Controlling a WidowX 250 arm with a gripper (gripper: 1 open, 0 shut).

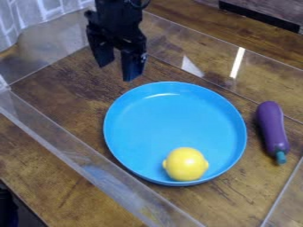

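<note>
My dark gripper (116, 55) hangs at the top left, above the wooden floor behind a blue plate (160, 120). Its two dark fingers point downward; whether they are open or shut is hard to make out. A yellow ball-like lemon (186, 164) rests in the lower part of the plate. A purple eggplant toy (271, 129) with a green end lies to the right of the plate.
Clear plastic walls border the wooden surface on the left and along the lower edge. The wood left of the plate and behind it is bare.
</note>
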